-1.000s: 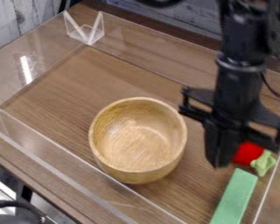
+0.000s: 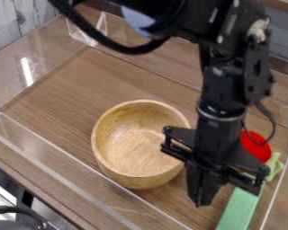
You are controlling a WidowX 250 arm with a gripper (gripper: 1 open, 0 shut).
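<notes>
My gripper (image 2: pixel 202 185) is low at the right of the camera view, just right of a tan bowl (image 2: pixel 127 144) and left of a green strip-like object (image 2: pixel 236 212). It appears shut, with nothing seen between its fingers. A red object with green (image 2: pixel 256 145), possibly a toy vegetable, is partly hidden behind the arm's right side.
The wooden table (image 2: pixel 50 99) is clear to the left and behind the bowl. Clear walls or rails run along its left and back edges, and the arm covers much of the upper middle and right.
The arm has shifted left toward the bowl since the frame since about a second ago, uncovering more of the red object. The bowl and green strip appear unmoved.
</notes>
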